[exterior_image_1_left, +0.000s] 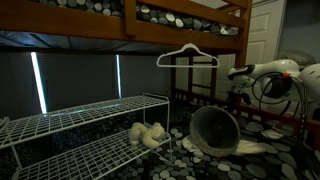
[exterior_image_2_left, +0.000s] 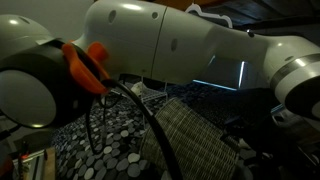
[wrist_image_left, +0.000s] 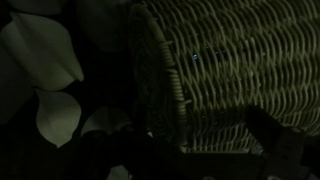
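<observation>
A wicker basket (exterior_image_1_left: 214, 132) lies on its side on the pebble-patterned bedding, its mouth facing exterior view 1. Its woven wall (wrist_image_left: 235, 70) fills much of the wrist view. My gripper (exterior_image_1_left: 233, 104) is just behind and above the basket in exterior view 1, small and dark. In the wrist view, its dark fingers (wrist_image_left: 277, 137) stand apart at the lower edge, with basket wall showing between them; contact cannot be made out. Exterior view 2 has the basket (exterior_image_2_left: 185, 135) below the arm, with the gripper (exterior_image_2_left: 245, 135) dim beside it.
White wire shelves (exterior_image_1_left: 90, 150) stand at left, with a pale plush toy (exterior_image_1_left: 148, 135) on the lower one. A white hanger (exterior_image_1_left: 187, 57) hangs from the wooden upper bunk (exterior_image_1_left: 130, 30). Pale cloth (exterior_image_1_left: 252, 147) lies right of the basket. A rail (exterior_image_1_left: 275, 112) runs behind.
</observation>
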